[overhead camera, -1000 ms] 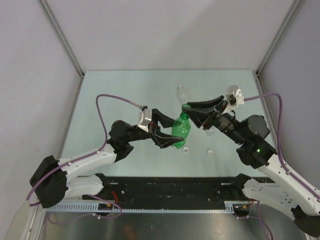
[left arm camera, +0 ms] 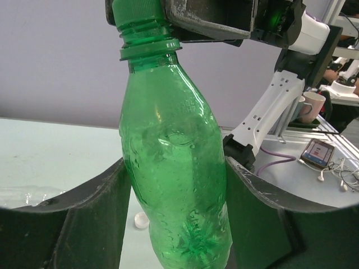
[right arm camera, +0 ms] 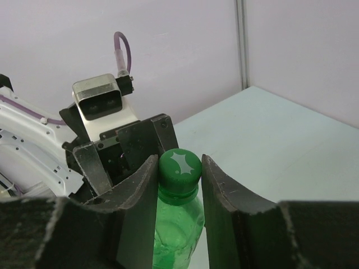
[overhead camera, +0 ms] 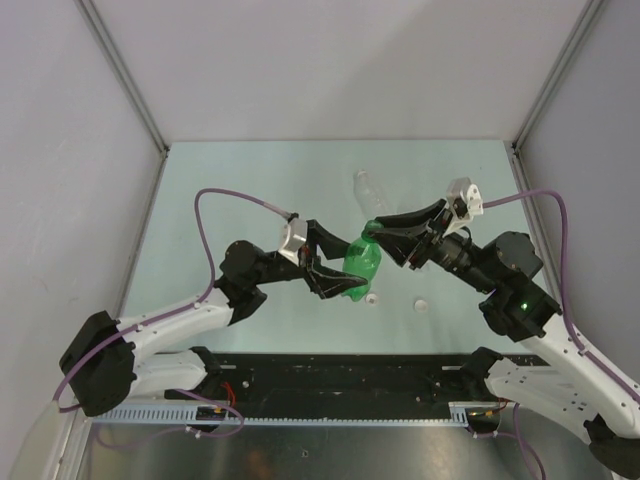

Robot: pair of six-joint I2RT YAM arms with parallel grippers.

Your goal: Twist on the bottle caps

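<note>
A green bottle [overhead camera: 360, 268] is held between my two grippers at the middle of the table. My left gripper is shut around its body. My right gripper is shut on the green cap [right arm camera: 179, 163] at the bottle's top, a white star-like mark on it. In the left wrist view the cap [left arm camera: 140, 22] sits on the threaded neck; whether it is tight I cannot tell.
A clear bottle [overhead camera: 368, 190] lies behind the green one. Small white caps [overhead camera: 421, 304] lie on the pale table [overhead camera: 230, 180] nearer the front and right. The left part of the table is clear.
My right gripper has shifted very slightly down and turned a little at the cap. The left gripper and bottle stay almost still.
</note>
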